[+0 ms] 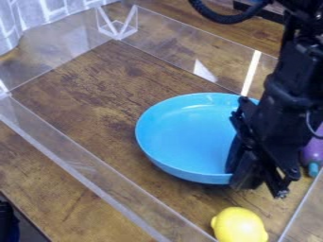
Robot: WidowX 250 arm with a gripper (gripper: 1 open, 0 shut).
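Note:
A blue bowl [183, 132] lies on the wooden floor of a clear-walled box. My black gripper [259, 161] is low over its right side, covering that rim; whether its fingers grip the rim cannot be made out. A yellow object [239, 225] lies below the bowl, and a purple object [313, 156] shows at the right edge, partly behind the gripper.
Clear plastic walls [89, 180] run round the area. The wooden floor [89, 95] left of the bowl is bare.

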